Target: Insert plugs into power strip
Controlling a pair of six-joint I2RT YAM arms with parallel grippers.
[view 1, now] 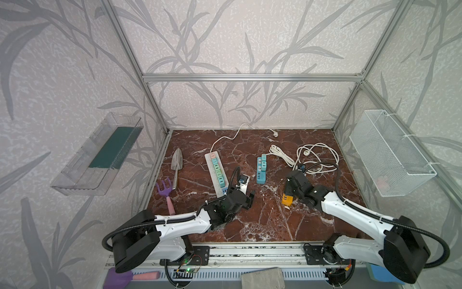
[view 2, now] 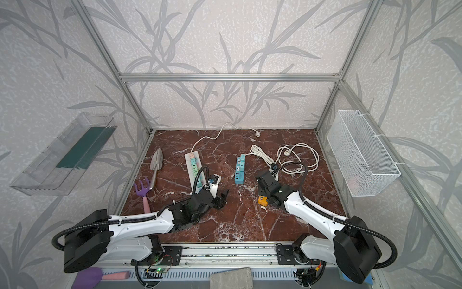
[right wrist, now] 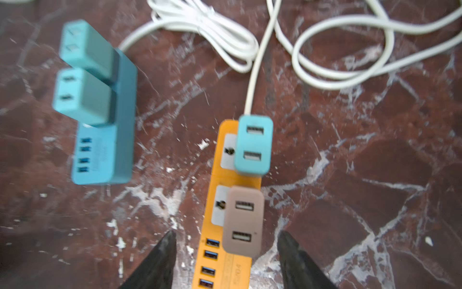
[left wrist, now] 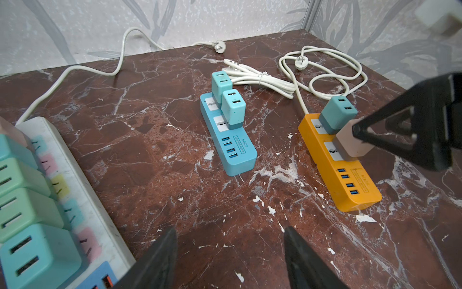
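An orange power strip (left wrist: 332, 173) carries a teal plug (right wrist: 253, 143) and a brownish-pink plug (right wrist: 243, 221). The blue strip (left wrist: 231, 149) holds two teal plugs (left wrist: 233, 107). At left, a white strip (left wrist: 96, 221) holds a row of pastel plugs (left wrist: 28, 212). My left gripper stands open beside the white strip, nothing between its fingers. My right gripper hovers over the orange strip, open, its fingers either side of the strip below the pink plug, apparently holding nothing.
A trowel (view 1: 176, 161) and purple fork (view 1: 164, 189) lie at left. White cables (view 1: 284, 156) coil at the back right. Wire baskets (view 1: 392, 154) hang on both side walls. The table front middle is clear.
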